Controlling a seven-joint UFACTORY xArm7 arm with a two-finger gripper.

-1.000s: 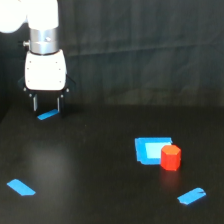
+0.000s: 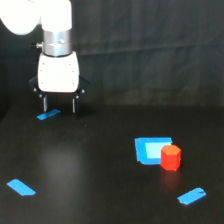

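Note:
High on the left, my white gripper (image 2: 60,105) hangs over the back of the black table, its two dark fingers spread wide with nothing between them. A red block (image 2: 171,158) with a six-sided outline stands on the right half of the table. It is at the near right corner of a blue square (image 2: 140,151) with a white centre, covering that corner from view. A wide gap separates the gripper from both.
Short blue strips lie on the black table: one strip (image 2: 49,114) below the gripper, one (image 2: 21,187) at the front left, one (image 2: 192,196) at the front right. The table's middle is bare. A dark curtain (image 2: 150,50) closes off the back.
The gripper has shifted to the right and a little lower in the picture, its fingers still apart. The red block, blue square and strips have stayed in place.

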